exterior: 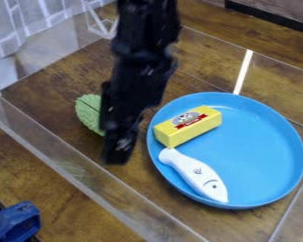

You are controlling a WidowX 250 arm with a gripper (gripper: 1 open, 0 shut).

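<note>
My dark, motion-blurred gripper [118,127] is low over the left-middle of the counter, its fingers open around the area of a green leaf-shaped item [91,112], which is mostly hidden behind them. A blue plate [261,142] on the right holds a yellow box with a cow picture [192,125] and a white fish-shaped item [195,178].
A blue object [12,223] lies at the lower left edge. A grey cloth with a white pattern hangs at the upper left. The wooden counter [242,38] is clear at the back.
</note>
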